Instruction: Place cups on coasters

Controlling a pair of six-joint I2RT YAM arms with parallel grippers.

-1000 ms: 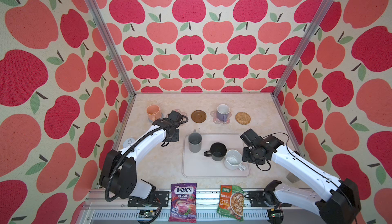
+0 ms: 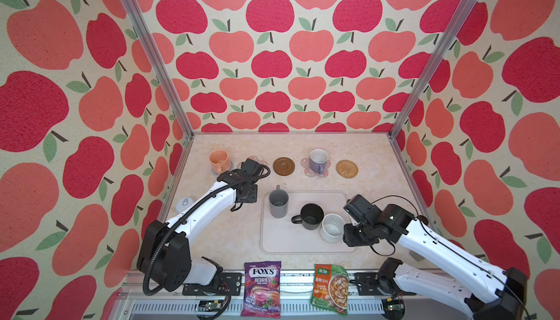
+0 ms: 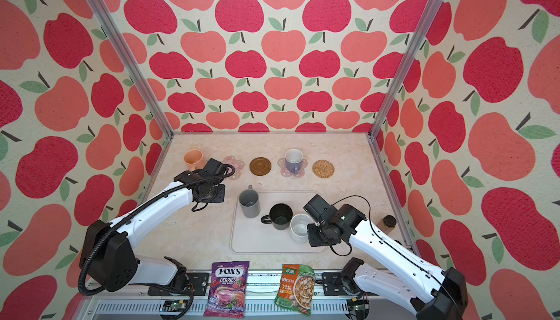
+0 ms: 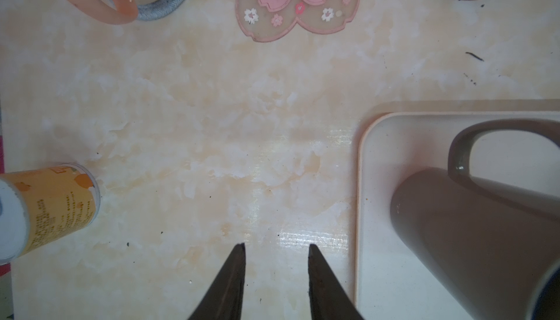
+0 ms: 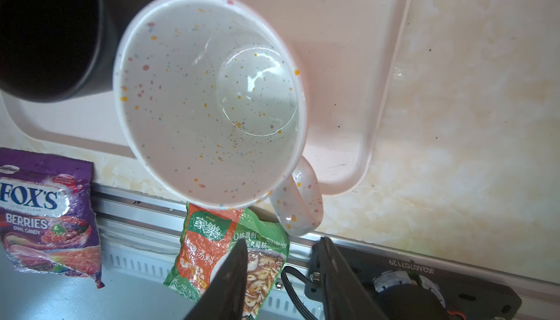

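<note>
An orange cup [image 2: 219,159] stands on a grey coaster [image 4: 166,6] at the back left, and a lavender cup [image 2: 318,159] on a pink flower coaster [image 3: 301,173]. Bare coasters: another flower coaster [image 4: 294,25], a brown round one [image 2: 284,166] and a woven one [image 2: 347,169]. The tray holds a grey cup [image 2: 278,205], a black cup [image 2: 312,216] and a speckled white cup [image 5: 175,127]. My left gripper is open and empty above bare table left of the tray. My right gripper hangs open by the white cup's handle [image 5: 299,200], not closed around it.
The shallow tray [image 2: 274,244] fills the front middle. A labelled jar [image 4: 55,206] stands at the left. Past the front edge are a purple candy bag [image 2: 262,288] and a green-orange packet [image 2: 330,288]. A dark-lidded jar stands on the table right of the tray.
My right arm has come toward the front and slightly left, now covering the white cup's handle in the top left view. My left arm has barely shifted. The cups stand where they were.
</note>
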